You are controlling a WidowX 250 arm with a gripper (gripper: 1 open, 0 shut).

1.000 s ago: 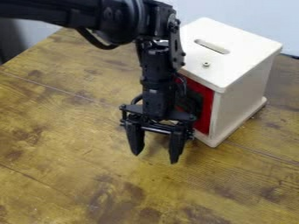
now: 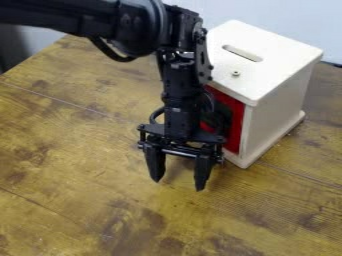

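Observation:
My black gripper (image 2: 179, 168) points down just above the wooden table, its two fingers apart with nothing seen between them. It stands in front of a white box (image 2: 274, 95) with a slot and a small knob on top. The box's side behind the gripper has a red panel (image 2: 230, 127), partly hidden by the arm.
The wooden tabletop (image 2: 74, 170) is bare to the left and in front of the gripper. The box takes up the upper right. A pale wall lies beyond the table's far edge at the upper left.

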